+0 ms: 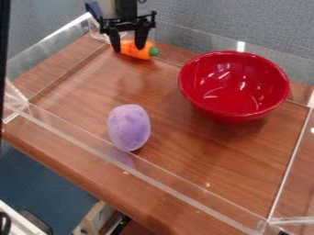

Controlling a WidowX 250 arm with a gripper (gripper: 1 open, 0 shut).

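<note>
My black gripper is at the back left of the camera view, down over an orange carrot with a green top, its fingers around it; whether they grip it is hard to tell. A red bowl sits at the right, and a purple oval object lies at the front centre.
Clear acrylic walls edge the wooden table on several sides, with a grey wall behind. The middle and left of the table are otherwise free.
</note>
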